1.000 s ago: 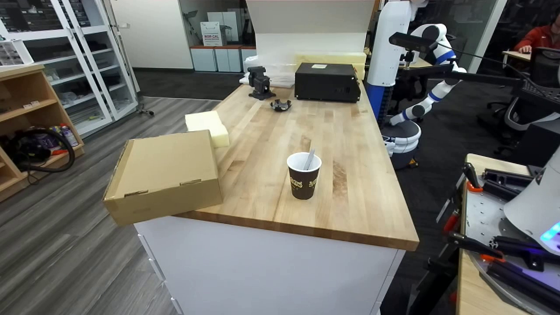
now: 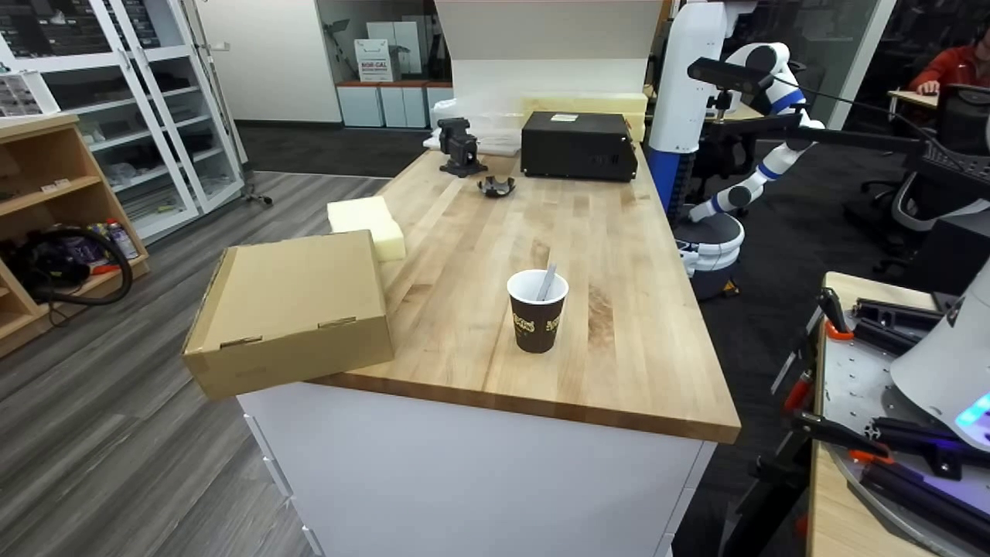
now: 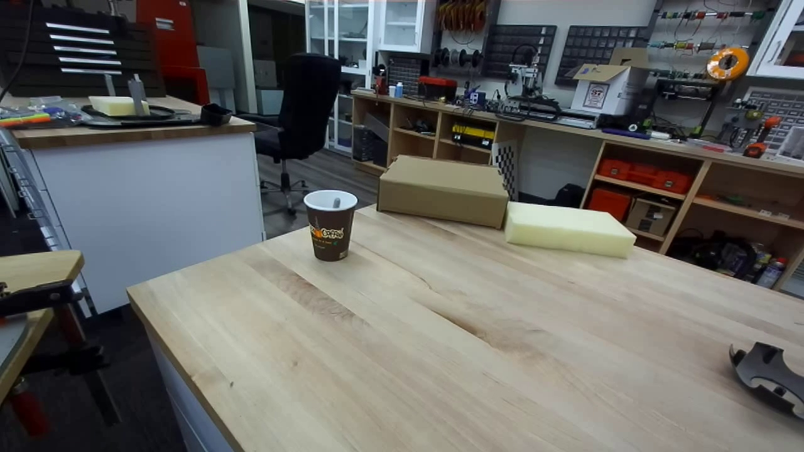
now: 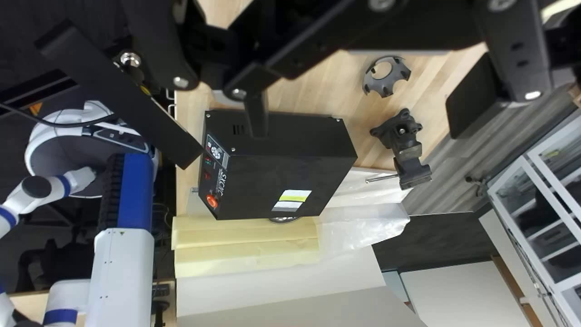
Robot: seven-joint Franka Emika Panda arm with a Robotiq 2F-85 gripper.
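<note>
A dark brown paper cup [image 2: 537,319] with a white rim stands upright near the front of the wooden tabletop [image 2: 640,371]. A grey stick-like item [image 2: 547,281] leans inside it and shows above the rim. The second exterior view has the same cup [image 3: 330,230] close to the table's edge. Only the wrist view contains my gripper; its black fingers [image 4: 471,103] are wide apart, open with nothing between them. Behind them appear a black box-shaped device [image 4: 283,180] and a dark ring-shaped part [image 4: 385,76]. The cup is outside the wrist view.
A cardboard box [image 2: 292,297] overhangs the table's left edge, with a pale yellow foam block [image 2: 366,226] behind it. Toward the far end are a small black vise-like tool [image 2: 459,147] and the black device. The table's middle is bare.
</note>
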